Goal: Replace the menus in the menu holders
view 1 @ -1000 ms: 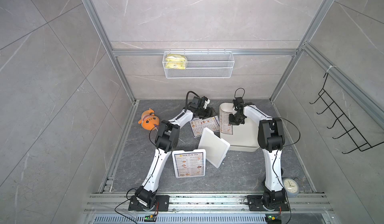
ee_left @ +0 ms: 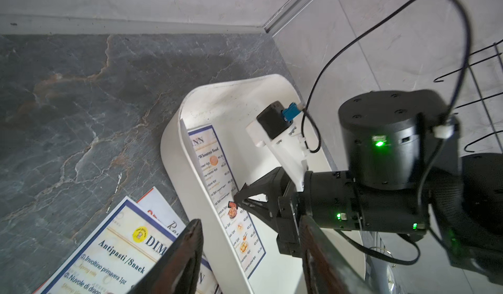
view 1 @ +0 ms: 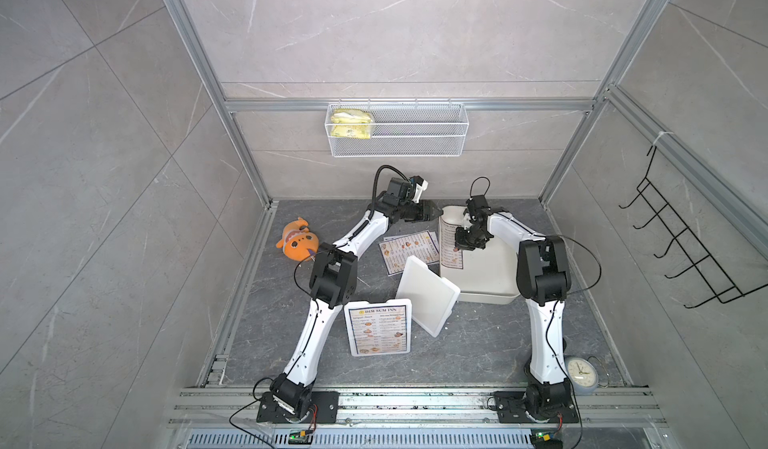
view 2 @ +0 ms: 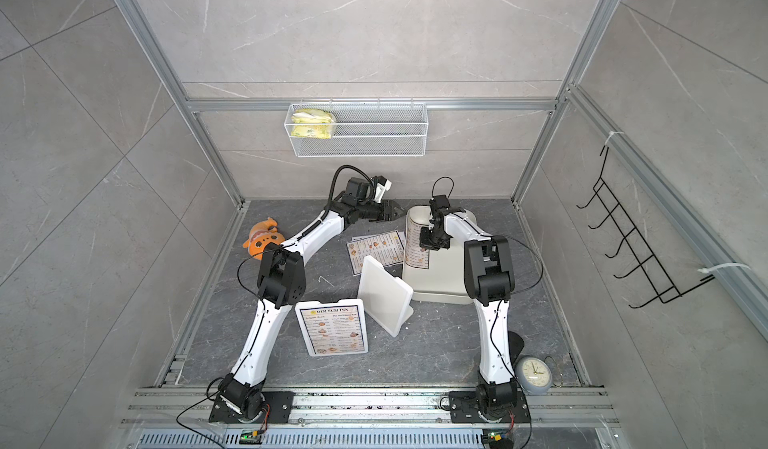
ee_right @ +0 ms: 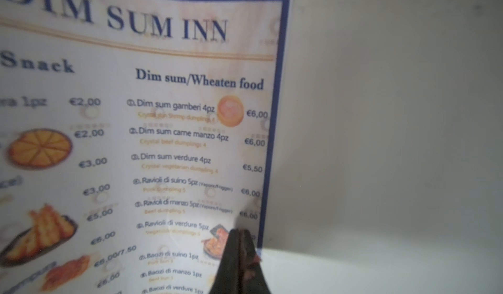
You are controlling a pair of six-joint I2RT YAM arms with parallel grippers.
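Observation:
A Dim Sum Inn menu [view 1: 451, 245] lies along the left side of the white tray [view 1: 492, 277]. My right gripper is shut on that menu's right edge; in the left wrist view the right fingertips [ee_left: 241, 195] meet it near a food picture. The menu's left half is cut off by the tray wall there. My left gripper is open and empty, above the tray's left wall. Overlapping menus [view 1: 409, 253] lie on the table left of the tray. One menu holder [view 1: 378, 329] shows a menu; the other holder [view 1: 428, 295] leans with its blank white side up.
An orange plush toy [view 1: 298, 241] sits at the far left. Behind the arms hangs a white wire basket [view 1: 396, 129] with a yellow packet. A clock [view 1: 581, 373] stands at the front right. Table between toy and loose menus is clear.
My left gripper has moved from over the loose menus toward the tray's back left corner. The right gripper has shifted slightly left, and the menu's right edge with it.

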